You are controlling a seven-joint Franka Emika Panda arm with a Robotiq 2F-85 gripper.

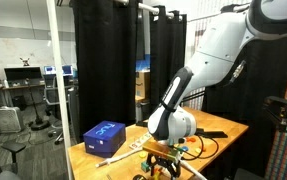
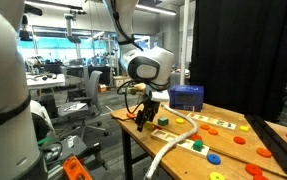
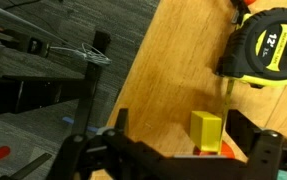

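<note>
My gripper is open low over the wooden table, its two dark fingers wide apart. A small yellow block (image 3: pixel 205 130) stands between them, closer to the right finger (image 3: pixel 241 128) than to the left one (image 3: pixel 121 122); no contact is clear. Part of a red disc shows at the block's lower edge. Just beyond the block lies a black and yellow tape measure (image 3: pixel 270 45), with its tape reaching toward the block. In the second exterior view the gripper (image 2: pixel 143 124) is near the table's left edge, and the yellow block is hard to make out there.
A blue box (image 2: pixel 187 97) stands at the back of the table. A long white stick (image 2: pixel 171 147) crosses the near side, with green blocks, blue discs and several red discs (image 2: pixel 254 170) around it. Left of the gripper the table (image 3: pixel 148 85) is bare to its edge.
</note>
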